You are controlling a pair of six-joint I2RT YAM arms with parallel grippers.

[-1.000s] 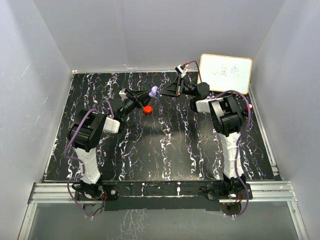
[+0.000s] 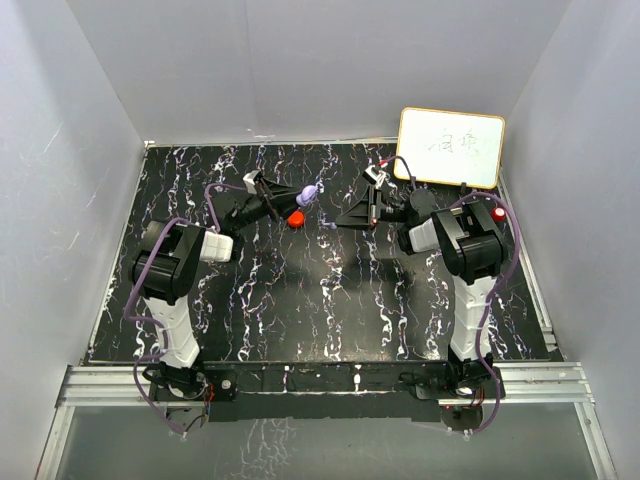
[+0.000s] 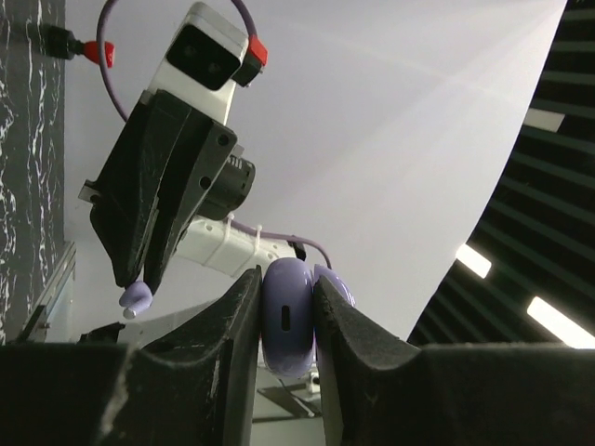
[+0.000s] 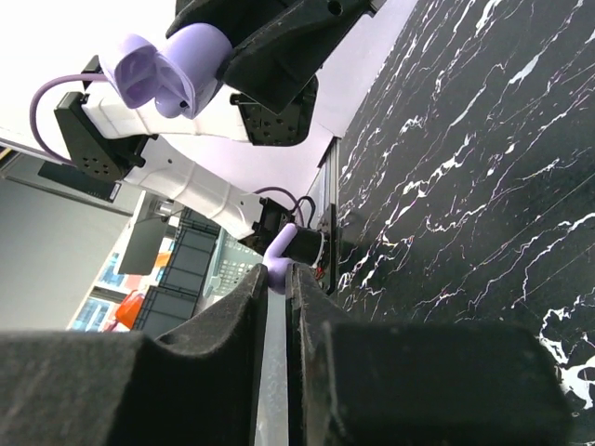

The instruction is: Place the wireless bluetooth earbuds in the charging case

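A purple charging case (image 2: 308, 195), its lid raised, hangs above the table with my left gripper shut on it. In the right wrist view the open side of the case (image 4: 177, 74) shows at upper left; whether both hollows are empty I cannot tell. My right gripper is closed on a small purple earbud (image 4: 277, 264), whose stem points up out of the fingertips. Seen from the left wrist, that earbud (image 3: 136, 297) sticks out below the right fingers, apart from the case. From above, the right gripper (image 2: 342, 223) is to the right of the case and nearer the front.
On the table below the case is a red round object (image 2: 296, 219). A whiteboard (image 2: 450, 147) leans at the back right, with another red object (image 2: 498, 214) near it. The front middle of the black marbled table (image 2: 310, 310) is clear.
About a second ago the earbud in my right gripper was up against the case. Since then that gripper has drawn away to the right and towards the front. The case has shifted slightly.
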